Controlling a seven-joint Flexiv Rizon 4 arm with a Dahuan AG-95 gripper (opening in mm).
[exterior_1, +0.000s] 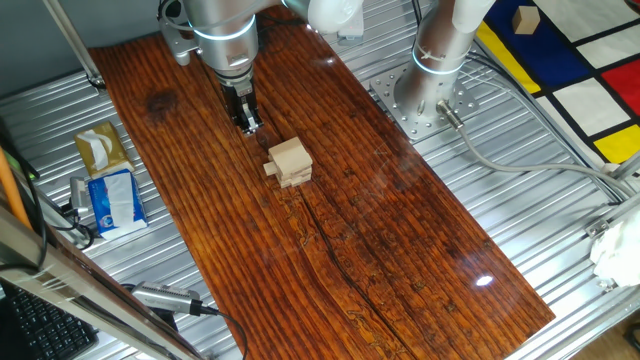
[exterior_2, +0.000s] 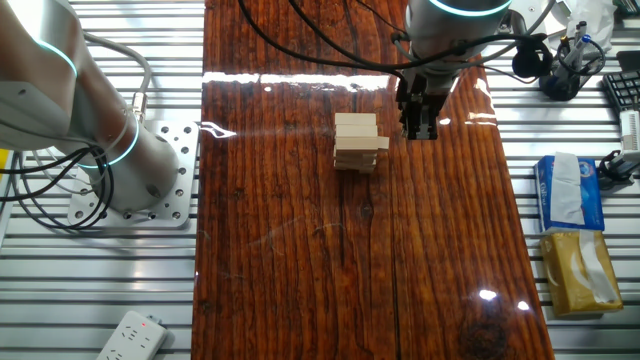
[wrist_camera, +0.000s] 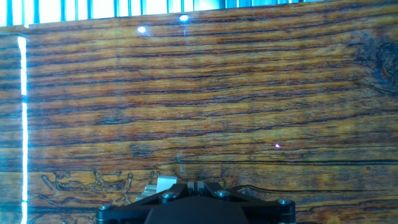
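A small stack of pale wooden blocks (exterior_1: 291, 158) (exterior_2: 355, 130) stands on the brown wooden board (exterior_1: 390, 240). One block (exterior_1: 269, 168) (exterior_2: 383, 143) sticks out of the stack's side, toward the gripper's side in exterior view 2. My gripper (exterior_1: 252, 129) (exterior_2: 421, 132) points down beside the stack, apart from it. In the wrist view the fingertips of the gripper sit close together, with nothing visible between them. A bit of the pale stack (wrist_camera: 165, 183) peeks out just left of the fingers; the rest is hidden behind the gripper body.
Tissue packs, one blue (exterior_1: 117, 203) and one yellow (exterior_1: 103, 150), lie off the board's left edge in exterior view 1. The arm's base plate (exterior_1: 425, 103) is on the opposite side. Cables (exterior_2: 330, 62) hang over the board in exterior view 2. Most of the board is bare.
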